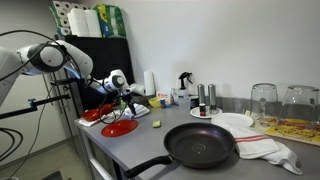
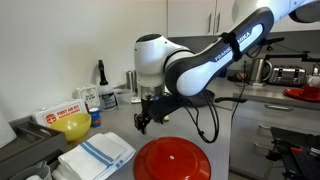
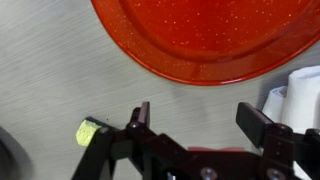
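Note:
In the wrist view my gripper stands open, its two dark fingers wide apart. Bare grey counter shows between the fingertips. A red plate (image 3: 210, 45) lies just beyond them, at the top of that view. To the left of the left finger is a small yellow-green block (image 3: 88, 132) with a dark side. Exterior view 2 has the white arm above the counter behind the red plate (image 2: 172, 158). The same plate (image 1: 119, 128) and block (image 1: 156, 124) show in exterior view 1, where the fingers are too small to make out.
A black frying pan (image 1: 198, 145) sits right of the block. Beside it are a white plate (image 1: 233, 120) and a cloth (image 1: 268, 149). Folded white towels (image 2: 97, 158) and a yellow bowl (image 2: 73, 126) lie near the red plate. On the counter between plate and pan is the block.

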